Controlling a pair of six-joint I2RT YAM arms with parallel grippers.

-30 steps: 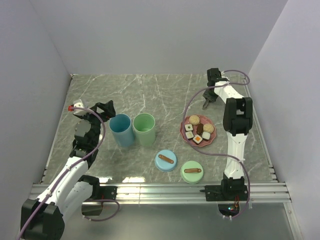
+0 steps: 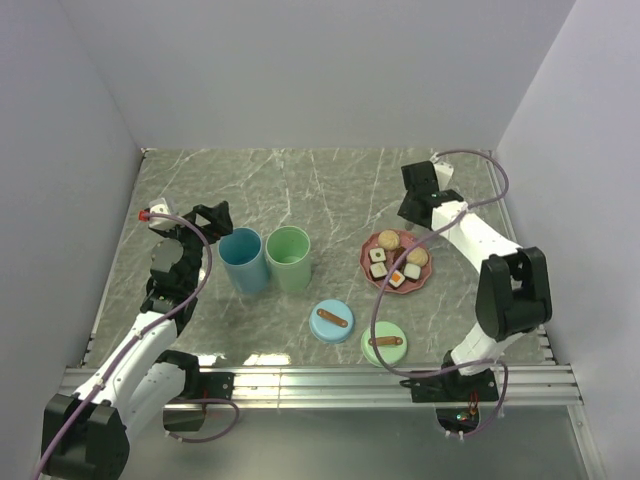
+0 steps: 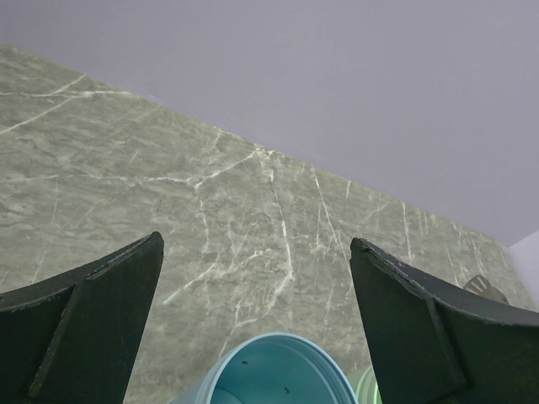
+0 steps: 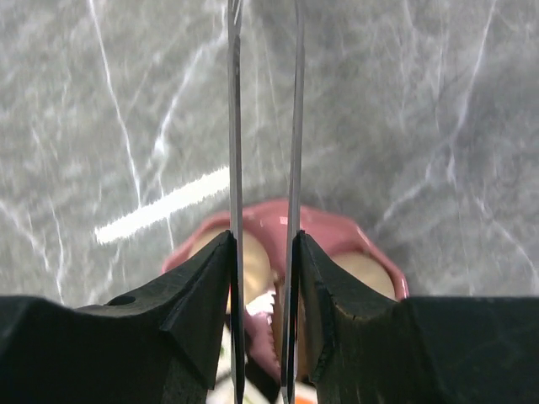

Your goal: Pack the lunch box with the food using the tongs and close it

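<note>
On a pink scalloped plate (image 2: 366, 275) lie two tan buns (image 2: 388, 240), a dark brown piece (image 2: 400, 256) and several white-and-dark cubes (image 2: 378, 271). Thin metal tongs (image 4: 237, 151) run between the fingers of my right gripper, which has closed in on both their arms; the two arms stand slightly apart. That gripper is over the plate's far side in the right wrist view, and no food shows gripped by the tongs. My left gripper is wide open and empty, above and behind the blue container (image 2: 243, 265). Beside that container stands a green one (image 2: 290, 270).
A blue round lid (image 2: 325, 332) and a green round lid (image 2: 384, 358), each with a brown bar on top, lie near the front edge. The back middle of the marble table (image 2: 330, 180) is clear. A purple cable (image 2: 376, 305) loops over the plate area.
My right arm has swung, its elbow going out to the right, and the gripper has come nearer with the tongs, toward the plate. The left arm and the objects on the table stay put.
</note>
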